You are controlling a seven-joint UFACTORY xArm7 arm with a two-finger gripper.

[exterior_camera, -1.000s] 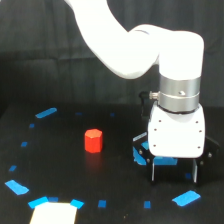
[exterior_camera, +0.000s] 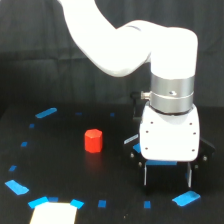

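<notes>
A red block [exterior_camera: 93, 141] stands on the black table, left of the arm and apart from it. On the right side, my white gripper [exterior_camera: 167, 183] points down, its two thin dark fingers spread apart, so it is open. Between the fingers I make out no object. Something blue [exterior_camera: 160, 162] shows just below the hand; whether it belongs to the gripper or lies behind it, I cannot tell. At the bottom edge sits a cream-coloured block [exterior_camera: 54, 213], partly cut off by the frame.
Several strips and small squares of blue tape mark the table, among them a strip [exterior_camera: 17, 187] at the left and another strip [exterior_camera: 186, 198] at the lower right. Dark curtain hangs behind. Bare table surrounds the red block.
My gripper has shifted a little to the left and slightly lower, its fingers still apart. The red block and the cream block have stayed where they were.
</notes>
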